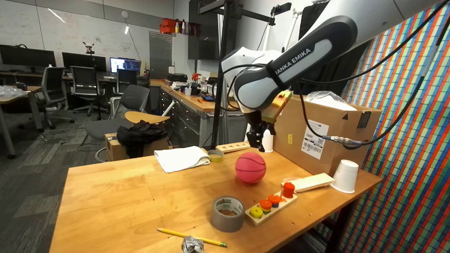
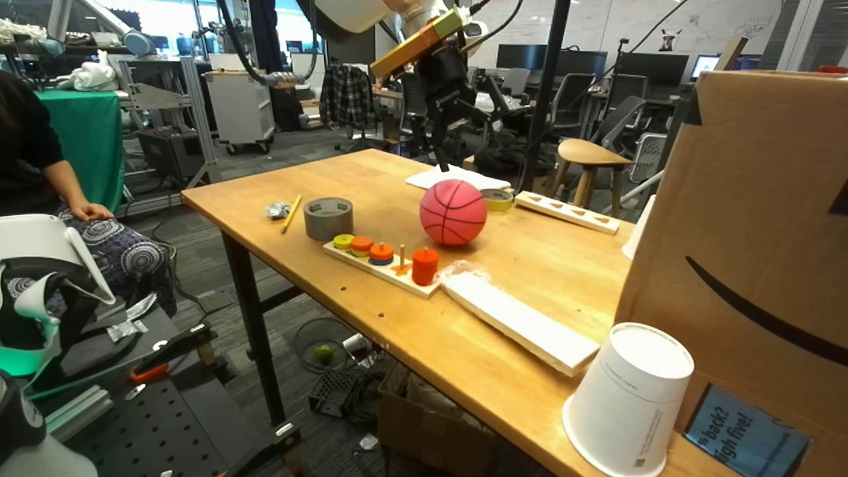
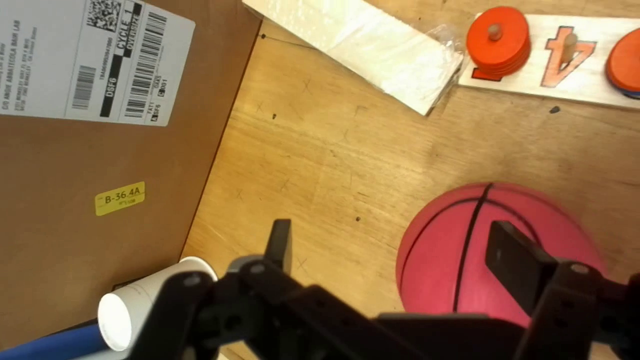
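A pink basketball [image 1: 250,168] with black seams rests on the table, left of the big cardboard box in exterior view 1. My gripper [image 1: 256,143] is above and behind it there, its fingers pointing down. Seen from the wrist, the gripper stands wide open with nothing held. One finger [image 3: 514,264] overlaps the ball [image 3: 441,258], while the other finger [image 3: 279,245] is over bare table. In exterior view 2 a fingertip comes down close to the top of the ball [image 2: 453,213]; I cannot tell whether they touch.
Near the ball are a peg board with coloured discs [image 1: 256,221], grey tape [image 1: 227,221], a pale wooden block [image 1: 312,182] and a white cloth [image 1: 180,158]. The cardboard box [image 1: 291,139] and paper cup [image 1: 345,176] bound the right. The table's left half is mostly clear.
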